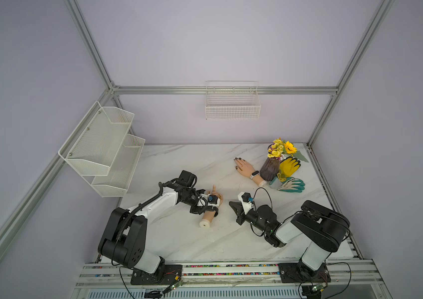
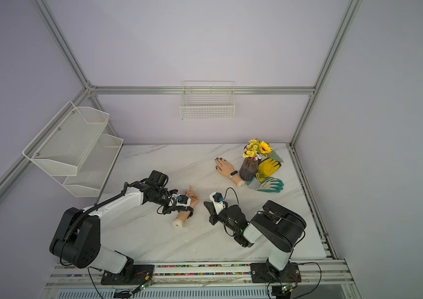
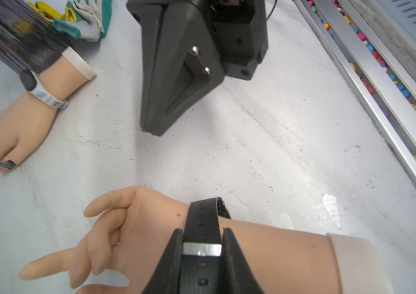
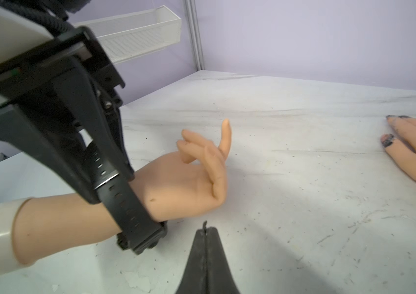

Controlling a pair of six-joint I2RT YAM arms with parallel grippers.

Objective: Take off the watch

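Note:
A mannequin forearm (image 3: 276,250) with upturned hand lies on the table, a black watch (image 4: 139,230) round its wrist. My left gripper is shut on the watch's black strap over the inner wrist, at the metal buckle; the watch body hangs at the underside in the right wrist view. My right gripper is shut with nothing visible between its fingers, apart from the watch, to the right of the forearm in the top views.
A second hand (image 1: 245,168) with a white-banded watch, a vase (image 1: 270,169) with flowers, and gloves (image 1: 291,184) stand at the back right. Mesh shelves (image 1: 96,144) hang at left. The back centre of the table (image 1: 186,157) is clear.

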